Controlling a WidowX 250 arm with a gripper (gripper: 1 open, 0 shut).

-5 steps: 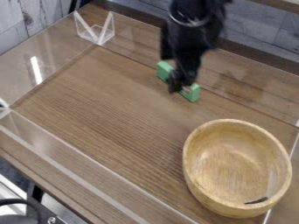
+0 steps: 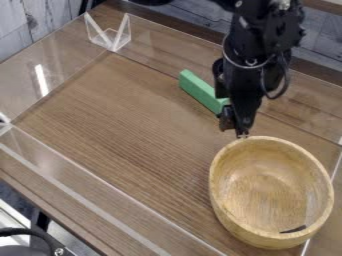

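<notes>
The black robot arm reaches down from the top, its gripper [image 2: 239, 122] over the table just above the back rim of a light wooden bowl [image 2: 267, 205]. A green block [image 2: 201, 89] lies on the table behind and left of the gripper, partly hidden by it. Whether anything sits between the fingers is unclear. A small dark item rests inside the bowl near its lower right.
A clear plastic holder [image 2: 110, 33] stands at the back left. The wooden table [image 2: 107, 140] is bare across its left and middle. A dark cable runs at the bottom left corner.
The arm and gripper have moved right and down from over the green block toward the bowl, uncovering more of the block. The block and bowl look unmoved.
</notes>
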